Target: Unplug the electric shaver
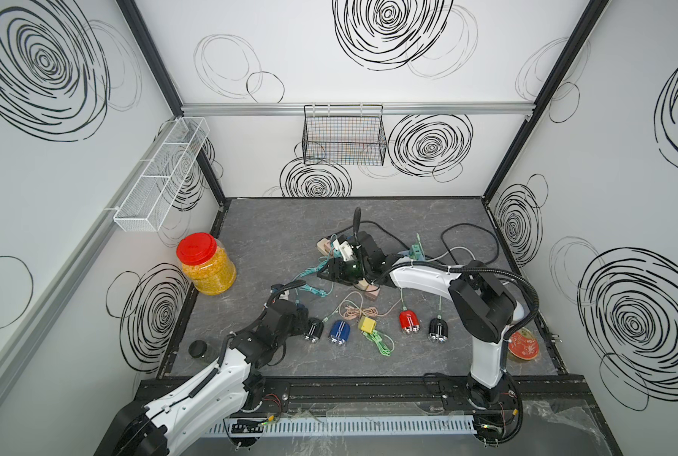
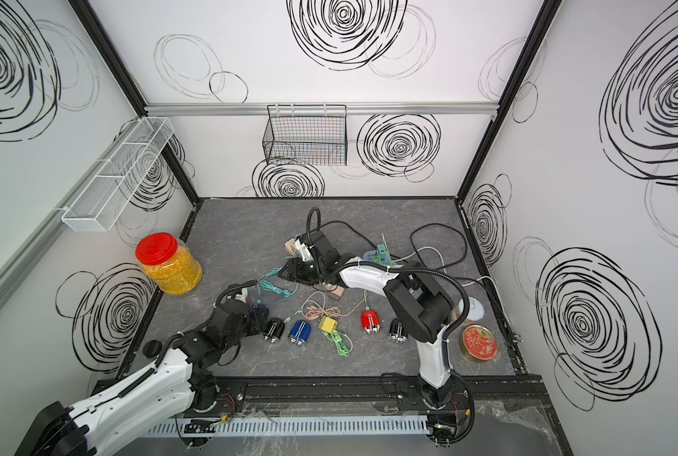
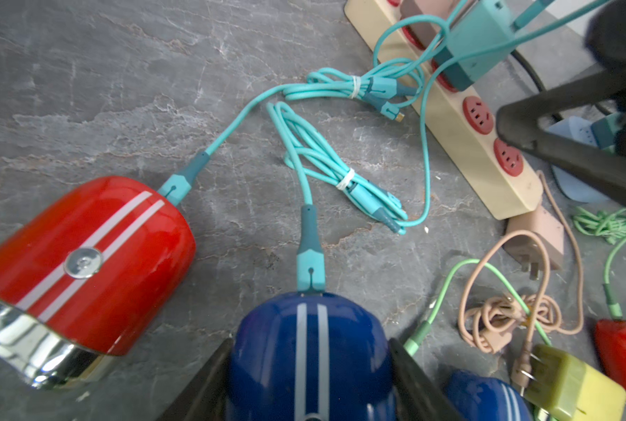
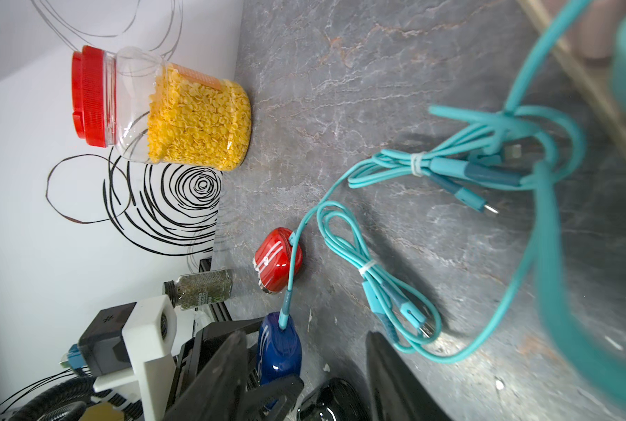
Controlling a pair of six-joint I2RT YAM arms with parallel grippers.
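Note:
A blue electric shaver [image 3: 310, 358] lies between the open fingers of my left gripper, which is low over it. A teal connector [image 3: 311, 263] sits in the shaver's top end, and its cable runs to a teal bundle [image 3: 351, 186]. Dark fingers [image 3: 572, 137] of my right gripper hang above the power strip in the left wrist view. From the right wrist view, my right gripper is partly open over the table, nothing between its fingers. Beyond it shows the blue shaver [image 4: 279, 351] with its cable attached. Another teal cable joins a red shaver [image 3: 88, 263].
The beige power strip [image 3: 495, 179] carries a teal adapter [image 3: 474, 42]. A black shaver [image 1: 313, 329], another blue shaver [image 1: 339, 332] and a yellow adapter [image 1: 367, 324] lie to the right. A red-lidded jar [image 1: 206, 263] stands left; the back-left table is clear.

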